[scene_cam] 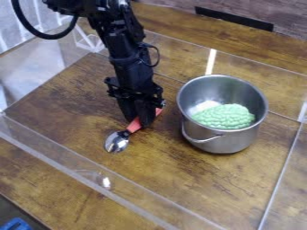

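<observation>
A spoon with a red handle and metal bowl point(118, 141) lies on the wooden surface left of a steel pot point(220, 135), which holds a pale green bumpy object point(223, 115). My black gripper point(136, 113) is down over the red handle point(135, 127), which it partly hides. Whether the fingers are shut on it is unclear.
Clear plastic edges point(60, 154) run along the left and front of the work area. Bare wood lies left of the spoon and in front of the pot. A blue object point(14, 224) sits at the bottom left corner.
</observation>
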